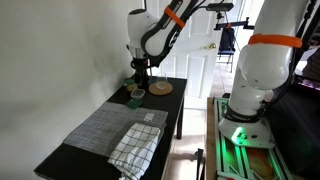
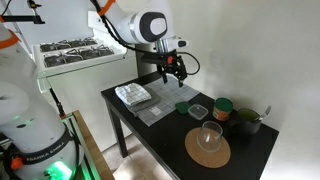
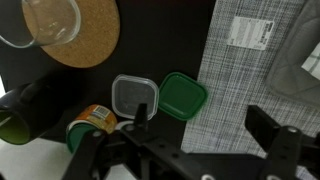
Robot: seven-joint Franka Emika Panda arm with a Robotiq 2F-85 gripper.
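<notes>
My gripper stands open in the wrist view, its two dark fingers wide apart with nothing between them. It hangs above the dark table. Below and just ahead of it lie a green lid point(image 3: 182, 96) and a small clear container point(image 3: 134, 96), side by side. In exterior view 2 the lid point(image 2: 182, 107) rests at the edge of the grey mat, and the clear container point(image 2: 197, 111) sits beside it. A clear glass bowl point(image 2: 209, 136) stands on a round cork mat point(image 2: 208, 151).
A can with a green top point(image 2: 222, 109) and a dark pot point(image 2: 246, 122) stand near the wall. Toward the other end, a checked cloth point(image 1: 133, 150) lies on a tray. Much of the grey mat point(image 2: 160, 103) is bare.
</notes>
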